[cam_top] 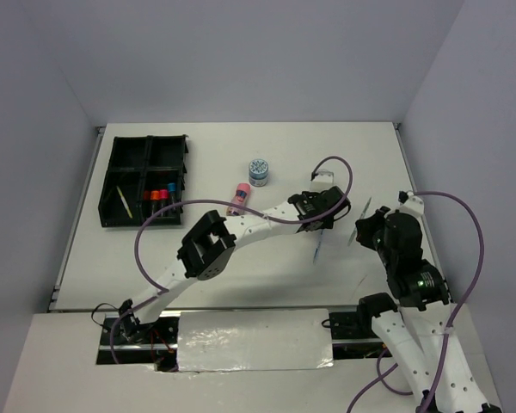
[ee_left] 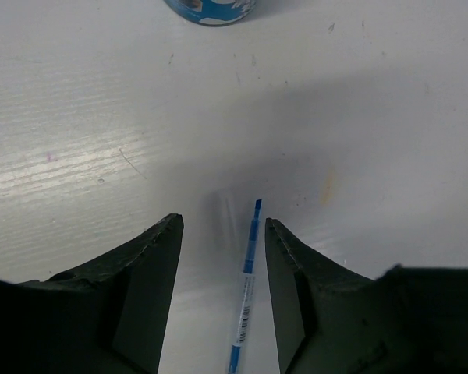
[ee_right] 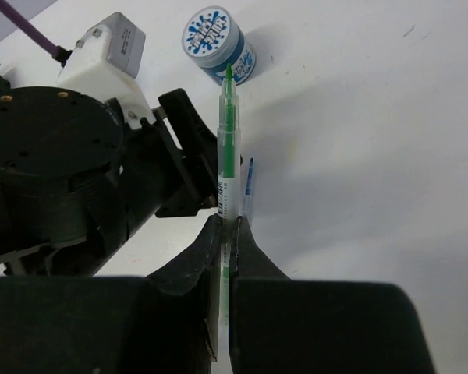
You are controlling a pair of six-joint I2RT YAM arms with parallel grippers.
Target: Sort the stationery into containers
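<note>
Above the table, my left gripper is open over a blue pen, which lies on the tabletop below the gap between its fingers. The same blue pen shows beneath the left arm in the top view. My right gripper is shut on a green pen, held in the air with its green tip pointing away. At the left of the table sits a black divided container with a yellowish pen and several red and blue-capped items inside.
A blue-and-white jar and a pink tube stand or lie mid-table. Another jar, near the left gripper, is mostly hidden from above by that arm. The two arms are close together. The front middle of the table is clear.
</note>
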